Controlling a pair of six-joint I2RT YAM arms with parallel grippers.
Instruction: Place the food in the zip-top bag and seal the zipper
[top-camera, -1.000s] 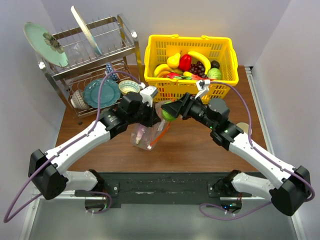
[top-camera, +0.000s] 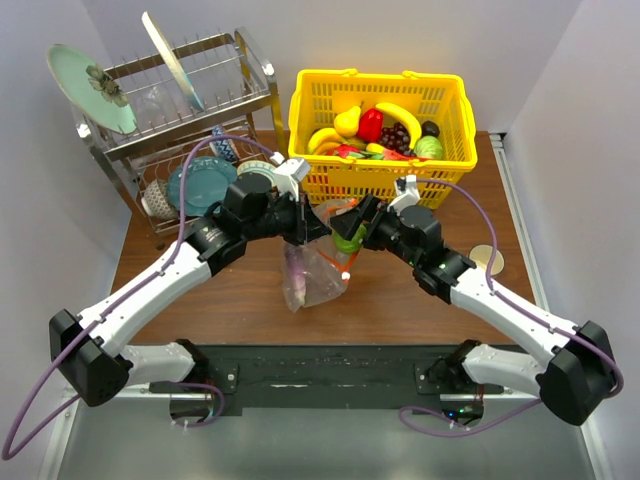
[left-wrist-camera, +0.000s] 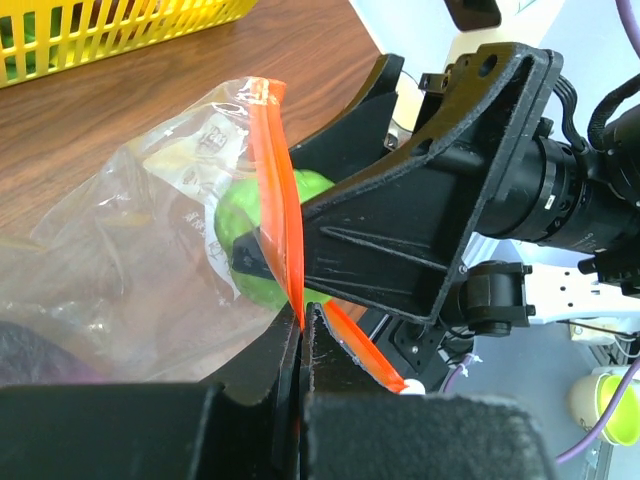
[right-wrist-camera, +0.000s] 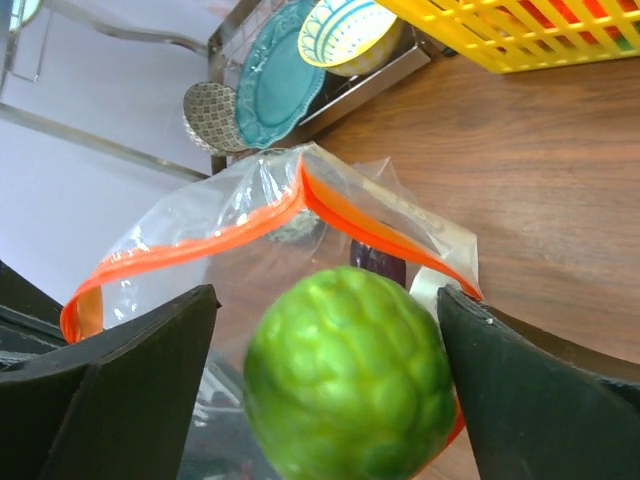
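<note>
The clear zip bag (top-camera: 310, 285) with orange zipper hangs over the table, a purplish item inside. My left gripper is shut on the bag's zipper edge. A green bumpy fruit (right-wrist-camera: 345, 380) sits at the bag's open mouth, between the fingers of my right gripper, which reach into the mouth. These fingers stand open, with a gap showing at the fruit's left in the right wrist view. In the left wrist view the fruit is partly behind the zipper strip and black fingers.
A yellow basket (top-camera: 450, 120) of assorted food stands behind the bag. A metal dish rack (top-camera: 140, 145) with plates is at the back left. A small cup (top-camera: 484, 258) lies at the right. The front of the table is mostly bare.
My left gripper and the bag have shifted slightly right. The right arm has shifted about near the bag, its gripper now slightly lower in the top view than a second ago. My right gripper has dropped the green bumpy fruit at the bag's open mouth.
</note>
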